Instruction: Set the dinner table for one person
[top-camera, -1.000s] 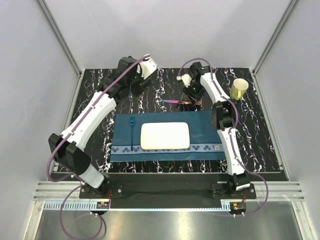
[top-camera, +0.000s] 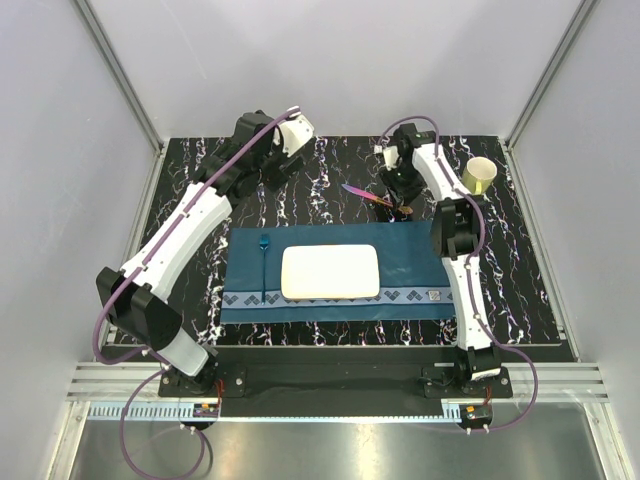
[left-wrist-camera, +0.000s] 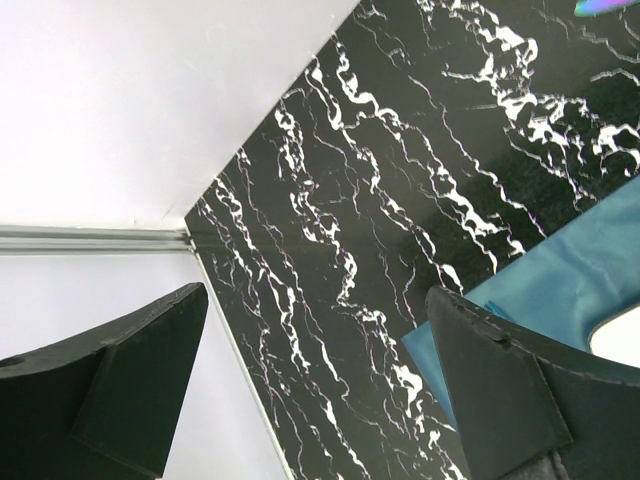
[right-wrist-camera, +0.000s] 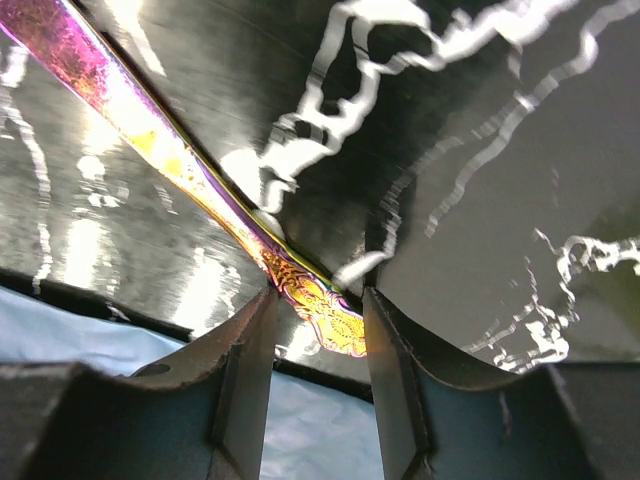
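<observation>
An iridescent piece of cutlery (top-camera: 360, 190) lies on the black marble table behind the blue placemat (top-camera: 408, 260). My right gripper is low at its near end, fingertips either side of the patterned end (right-wrist-camera: 325, 320); the grip is unclear, with the fingers looking slightly parted. A white rectangular plate (top-camera: 329, 271) sits on the mat, a blue fork (top-camera: 264, 262) left of it. My left gripper is open, raised above the back left of the table, nothing between its fingers.
A pale yellow mug (top-camera: 478, 176) stands at the back right. Walls (top-camera: 565, 150) bound the table at back and sides. The mat's right part is bare.
My right gripper has moved right, and the iridescent cutlery has shifted and turned, its left end now farther right. The left arm has stayed still.
</observation>
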